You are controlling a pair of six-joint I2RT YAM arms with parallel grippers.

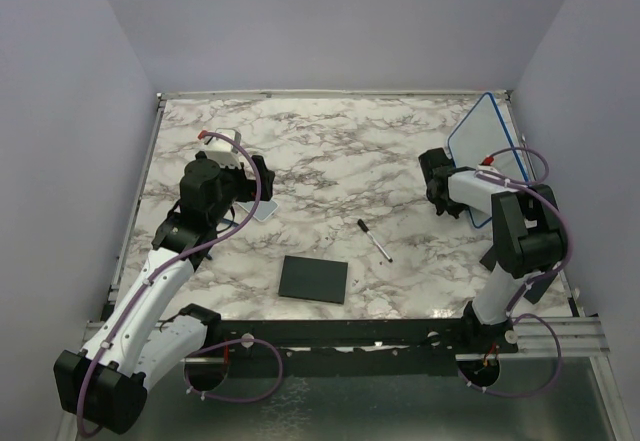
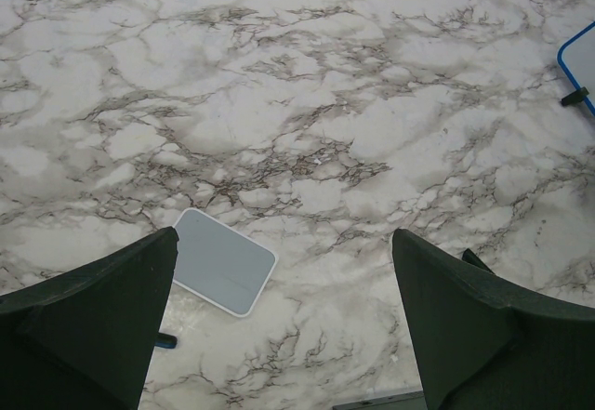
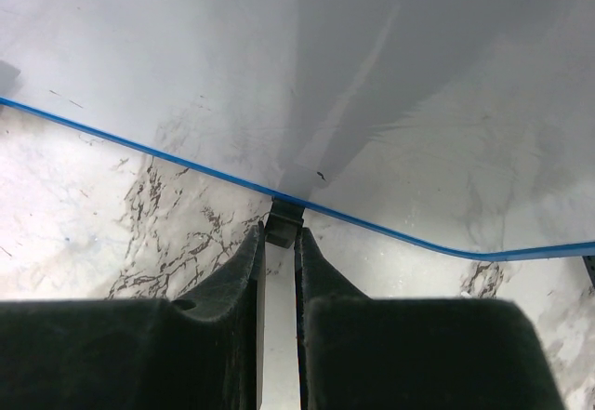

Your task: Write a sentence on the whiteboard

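At the table's right side lies the blue-edged whiteboard (image 1: 482, 126), partly covered by my right arm. A small black tab (image 3: 285, 221) at its edge sits between the fingertips of my right gripper, which is shut on it. A white marker with a black cap (image 1: 375, 241) lies on the middle of the table, apart from both grippers; only its black end (image 2: 476, 260) shows in the left wrist view. My left gripper is open over the left part of the table, nothing between its fingers.
A small grey-white card (image 2: 223, 263) lies below the left gripper, with a dark blue-tipped item (image 2: 165, 340) near it. A dark flat slab (image 1: 313, 279) rests at the front middle. Dark pieces (image 1: 540, 286) lie front right. The table's back middle is bare.
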